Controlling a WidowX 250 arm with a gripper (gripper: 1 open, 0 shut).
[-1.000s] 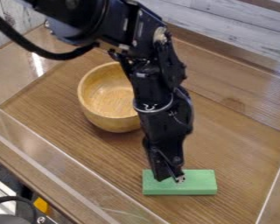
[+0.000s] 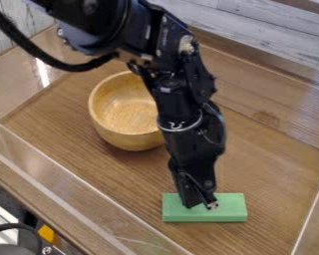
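The black arm reaches down from the top of the camera view, and its gripper (image 2: 201, 198) is shut at the top of a flat green block (image 2: 178, 211) lying near the front of the wooden table. The fingertips are over the block's upper middle; whether they touch it cannot be told. Nothing shows held between the fingers.
A round yellow wooden bowl (image 2: 120, 115) stands behind and left of the gripper, partly behind the arm. The tabletop (image 2: 266, 159) is clear to the right. Clear edges run along the front left and right, with cables at the lower left.
The gripper has shifted very slightly over the block; the block and bowl look unmoved.
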